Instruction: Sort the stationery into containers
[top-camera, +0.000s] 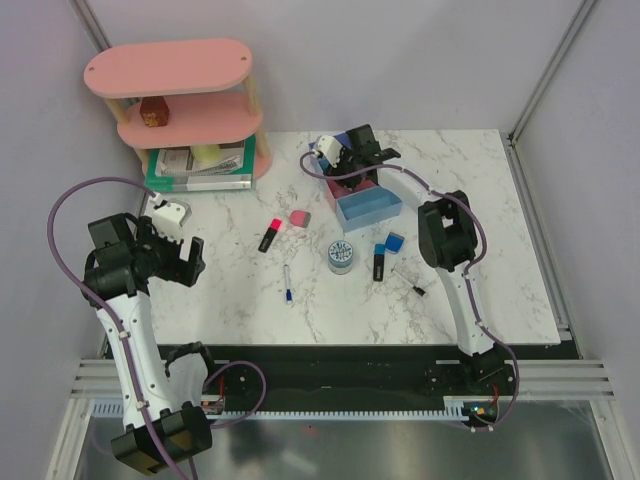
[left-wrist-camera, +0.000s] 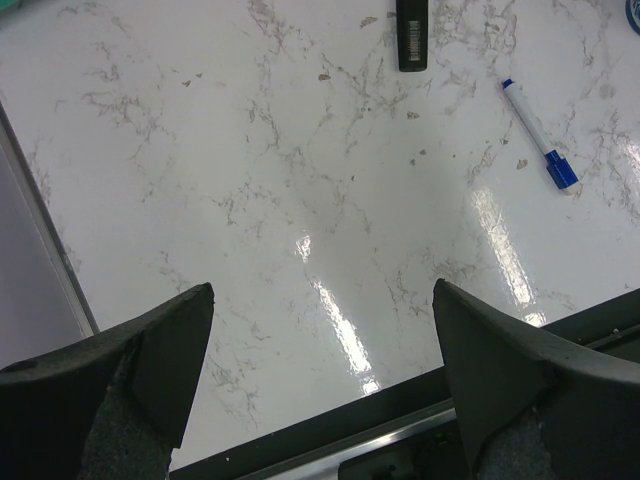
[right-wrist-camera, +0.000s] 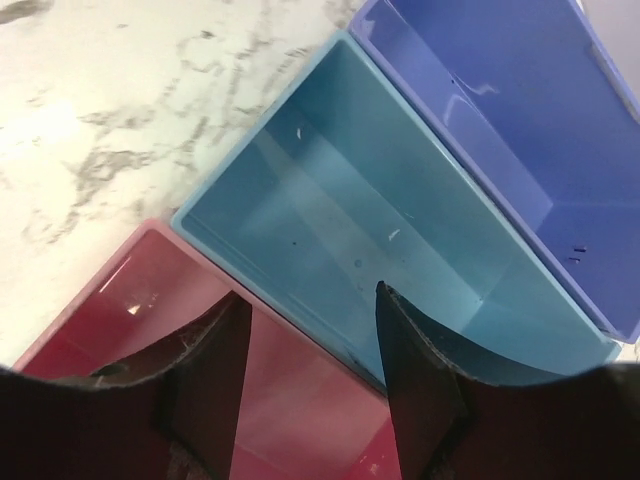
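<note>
Joined containers stand at the back middle: a red one (right-wrist-camera: 290, 390), a light blue one (right-wrist-camera: 390, 235) and a dark blue one (right-wrist-camera: 500, 130), with another light blue one (top-camera: 368, 208) in front. My right gripper is partly open, its fingers on either side of the wall between red and light blue, with gaps showing. My left gripper is open and empty over bare table. On the table lie a black-and-pink item (top-camera: 270, 235), a pink block (top-camera: 299, 218), a blue-capped marker (top-camera: 288, 284), a black-and-blue item (top-camera: 379, 262), a blue block (top-camera: 394, 242) and a black-capped marker (top-camera: 409, 283).
A round tin (top-camera: 340, 257) stands mid-table. At the back left, a pink shelf (top-camera: 185, 118) holds books (top-camera: 205, 183) and a small brown house-like object (top-camera: 154, 111). Free table lies at the right and front left.
</note>
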